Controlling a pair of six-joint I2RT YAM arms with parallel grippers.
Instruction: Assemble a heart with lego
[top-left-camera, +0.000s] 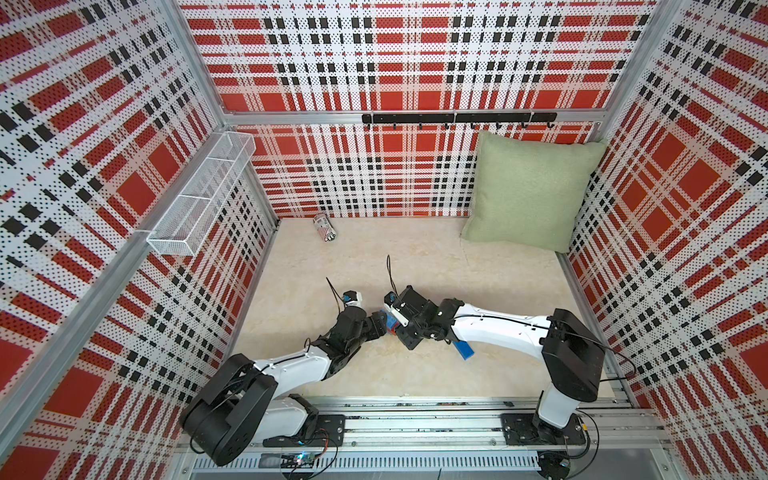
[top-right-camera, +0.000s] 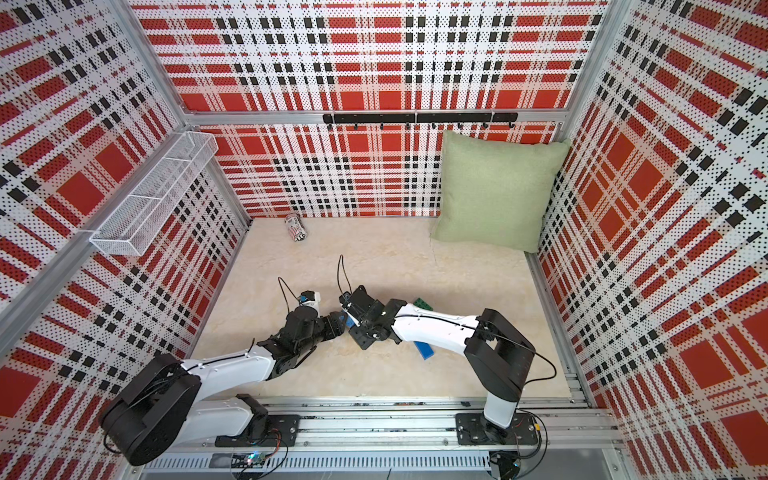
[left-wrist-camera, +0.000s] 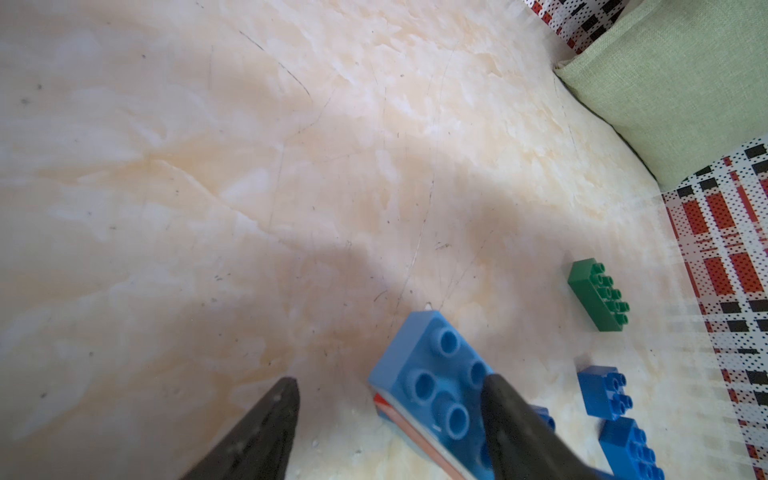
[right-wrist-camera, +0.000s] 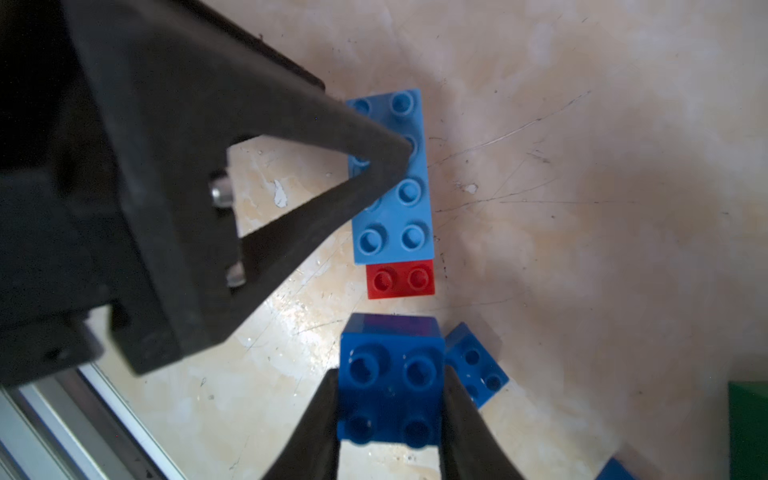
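Note:
A long light-blue brick (right-wrist-camera: 392, 232) lies on the table atop a red brick (right-wrist-camera: 400, 279) whose studded end sticks out. My left gripper stands part open over this stack, its fingers apart; in the right wrist view one of its fingers (right-wrist-camera: 384, 156) crosses above the blue brick. My right gripper is shut on a small dark-blue brick (right-wrist-camera: 390, 384), held in front of the red end, apart from it in that view. From the top views the arms hide most of the stack.
Loose on the table are another small blue brick (right-wrist-camera: 476, 364), a green brick (left-wrist-camera: 598, 294) and two blue bricks, one nearer (left-wrist-camera: 630, 448) and one farther (left-wrist-camera: 604, 392). A can (top-left-camera: 325, 227) and a green cushion (top-left-camera: 532, 192) stand at the back. The table's middle rear is clear.

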